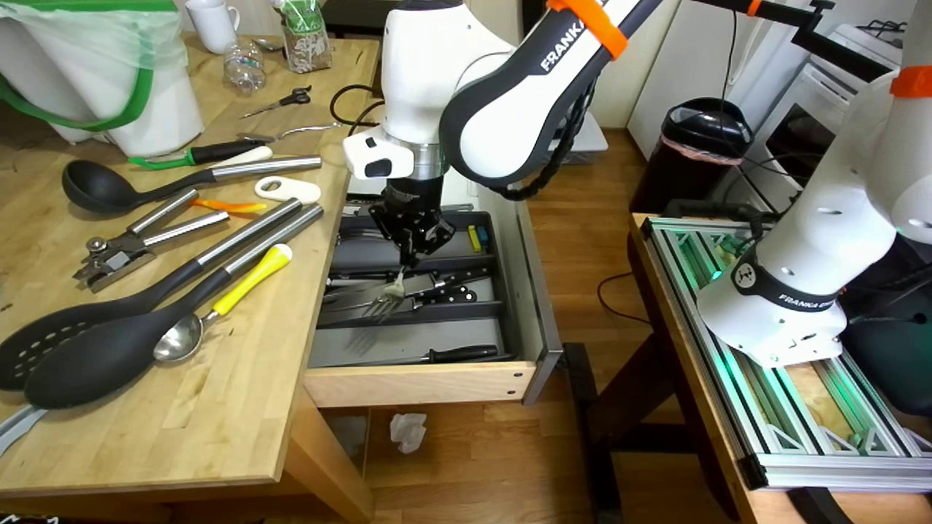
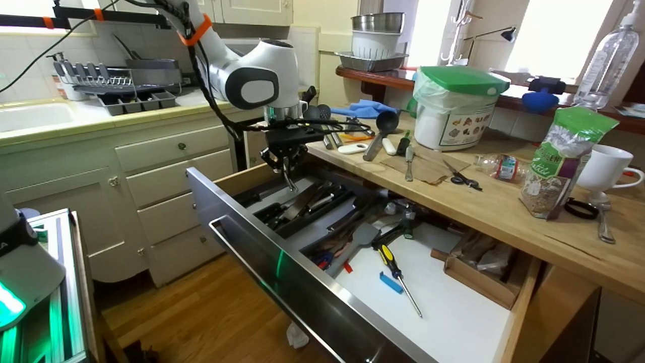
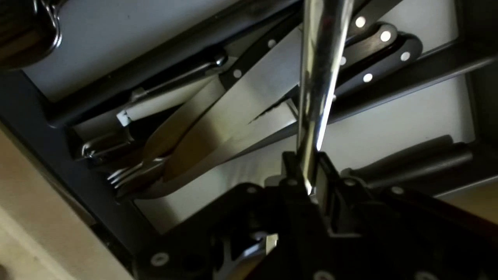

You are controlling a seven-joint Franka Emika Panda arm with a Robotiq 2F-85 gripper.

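My gripper (image 1: 407, 260) is shut on a metal fork (image 1: 384, 302), which hangs tines down above the open drawer. In the wrist view the shiny fork handle (image 3: 323, 70) runs up from between the fingertips. Below it, knives (image 1: 441, 287) lie in a middle compartment of the dark organizer (image 1: 498, 310), blades toward the counter side. From the other side, the fork (image 2: 291, 182) looks clear of the organizer floor beneath my gripper (image 2: 285, 169).
The drawer's wooden side (image 1: 419, 385) bounds the near end. A black-handled tool (image 1: 463, 354) lies in the nearest compartment, otherwise mostly bare. The counter (image 1: 218, 402) alongside holds ladles, spoons and scissors (image 1: 284, 101). A screwdriver (image 2: 393, 269) lies deeper in the drawer.
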